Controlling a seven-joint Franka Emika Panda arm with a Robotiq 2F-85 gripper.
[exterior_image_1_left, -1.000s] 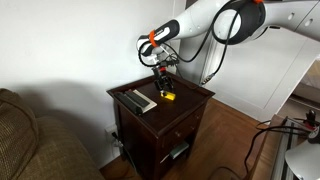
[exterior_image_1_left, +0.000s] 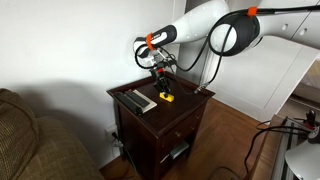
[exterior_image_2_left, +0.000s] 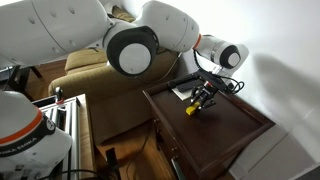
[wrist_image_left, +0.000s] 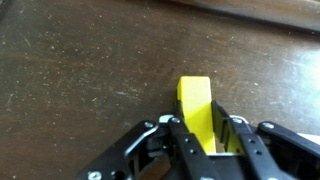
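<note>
A yellow block-like object (wrist_image_left: 196, 105) sits between the two black fingers of my gripper in the wrist view, one finger touching each side. Its far end sticks out past the fingertips, just over or on the dark wooden cabinet top (wrist_image_left: 80, 80). In exterior view 1 the yellow object (exterior_image_1_left: 167, 97) shows at the middle of the cabinet top, under my gripper (exterior_image_1_left: 163, 91). From exterior view 2, the same yellow object (exterior_image_2_left: 191, 111) appears below the gripper's wrist. Whether it touches the wood I cannot tell.
A grey and black flat item (exterior_image_1_left: 137, 101) lies at the cabinet's left edge. One drawer below looks slightly open, with something pale (exterior_image_1_left: 178, 150) at it. A brown sofa (exterior_image_1_left: 40, 135) stands left. The cabinet top's right part (exterior_image_2_left: 235, 125) is clear.
Over the last second the yellow object and the gripper have shifted very slightly left in exterior view 1. The cabinet and the flat item stay put.
</note>
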